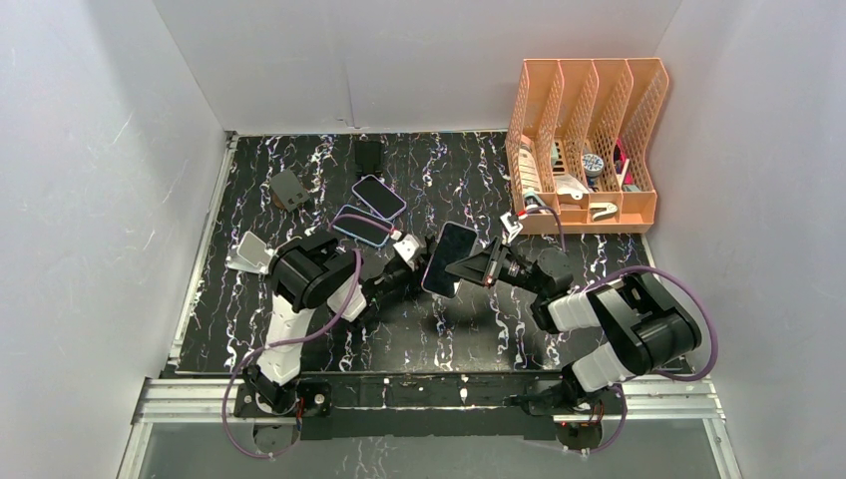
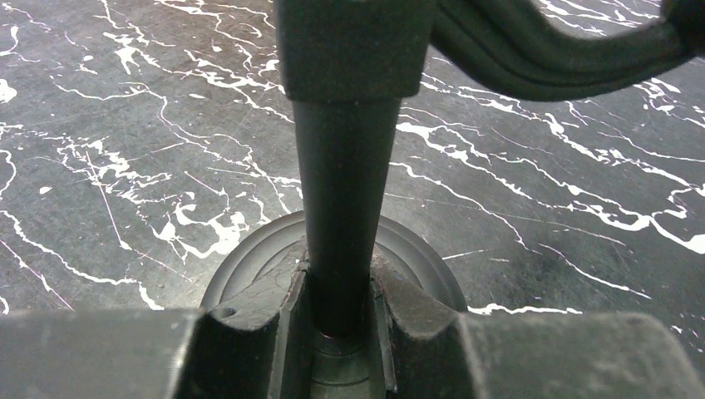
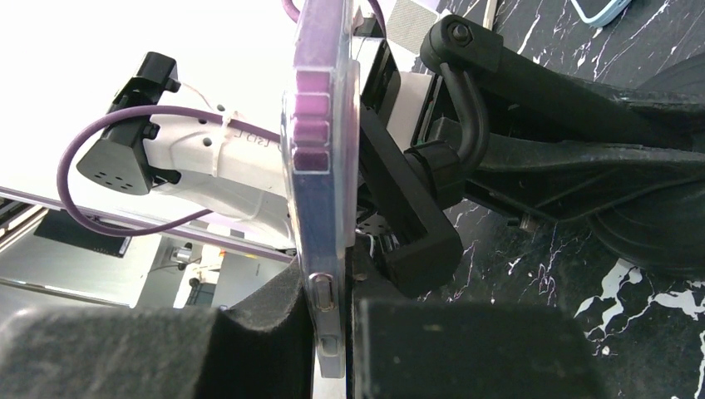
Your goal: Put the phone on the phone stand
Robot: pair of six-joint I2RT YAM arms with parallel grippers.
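A black phone in a clear case (image 1: 449, 254) is raised at the table's centre, seen edge-on in the right wrist view (image 3: 316, 208). My right gripper (image 1: 474, 269) is shut on it. Just left of it, my left gripper is shut on the upright post of a black phone stand (image 2: 345, 166), whose round base (image 2: 424, 266) is on the marble table; the stand is mostly hidden behind the phone and arm in the top view.
Two phones (image 1: 378, 197) lie behind my left arm, with a black object (image 1: 368, 157) and a grey one (image 1: 288, 190) farther back. An orange organiser (image 1: 635, 207) fills the back right. A white item (image 1: 246, 251) lies at the left.
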